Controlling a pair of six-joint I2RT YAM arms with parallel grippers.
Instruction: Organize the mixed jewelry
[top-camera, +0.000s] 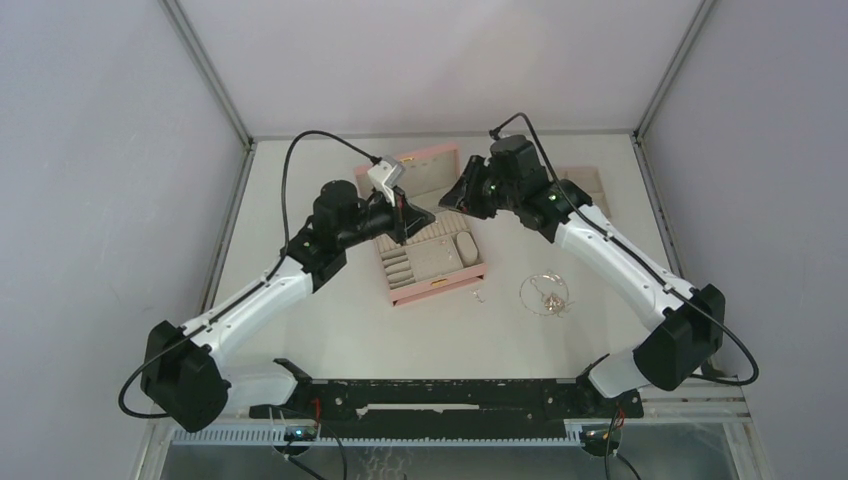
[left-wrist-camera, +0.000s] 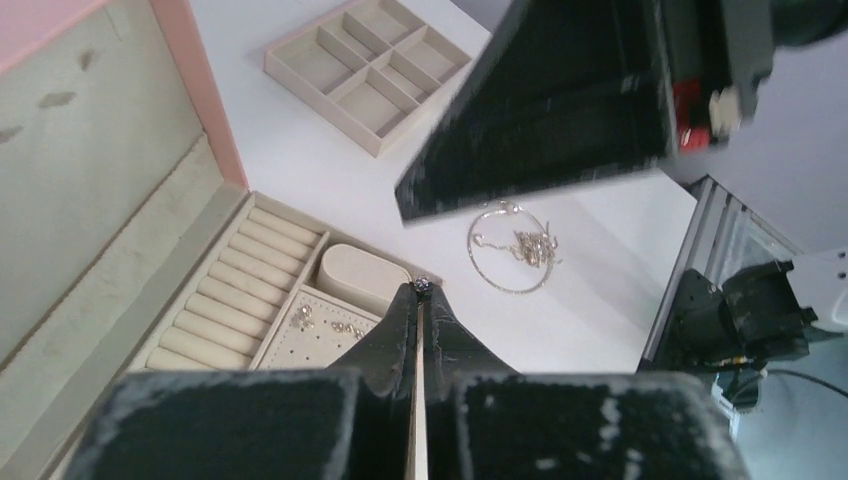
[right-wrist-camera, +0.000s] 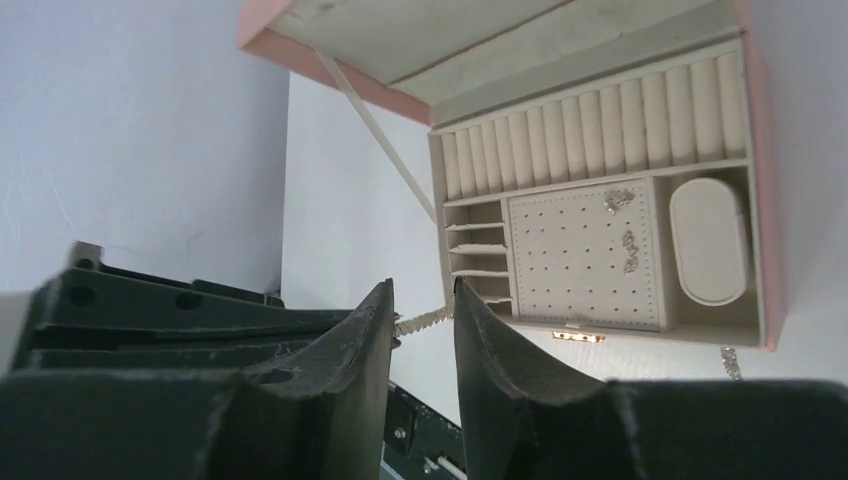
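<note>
Above the pink jewelry box (top-camera: 437, 287) my two grippers face each other closely. My left gripper (top-camera: 431, 218) is shut on a thin sparkling jewelry strip; only the strip's glittering end shows at its tips in the left wrist view. In the right wrist view the strip crosses the gap between the parted fingers of my right gripper, which is open. Two sparkling pieces (right-wrist-camera: 620, 200) lie on the box's dotted pad (right-wrist-camera: 560, 250). On the table are a small piece (top-camera: 479, 296) before the box and a ring-shaped bangle (left-wrist-camera: 474, 262) with tangled chains (left-wrist-camera: 535, 247).
The box lid (right-wrist-camera: 560, 60) stands open behind the ring rolls (right-wrist-camera: 600, 130). A beige divided tray (left-wrist-camera: 370, 65) sits at the back right. Bare table lies left of the box and in front of it.
</note>
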